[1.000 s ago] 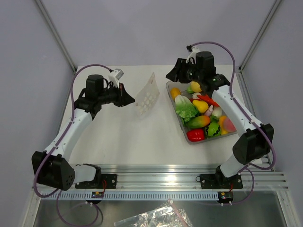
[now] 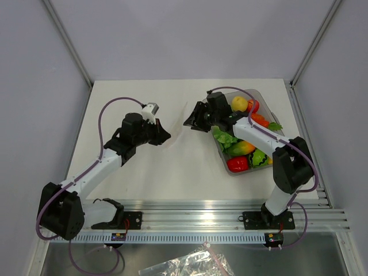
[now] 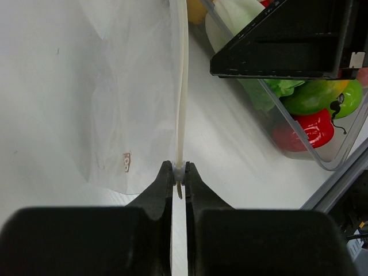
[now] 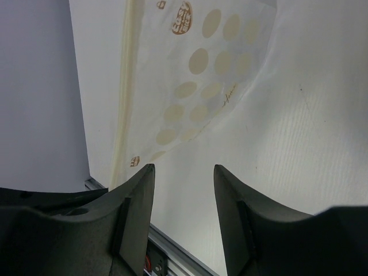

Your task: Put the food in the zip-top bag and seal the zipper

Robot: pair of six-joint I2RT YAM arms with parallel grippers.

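A translucent zip top bag hangs between the arms, its pale zip edge running upward in the left wrist view. My left gripper is shut on the lower end of that edge. No food shows inside the bag. In the top view the bag is faint against the white table. My right gripper is open, its fingers apart with nothing between them, close to the zip edge. Vegetables, such as a red pepper and green lettuce, lie in a clear bin.
The bin fills the right side of the table, partly under my right arm. White table lies bare in front and at left. Beyond the front rail, a clear crinkled plastic bag lies at the bottom edge.
Over the last second my right gripper has come down and left from above the bin toward the bag. The left gripper has lowered and shifted slightly, still holding the bag, which looks narrower from above.
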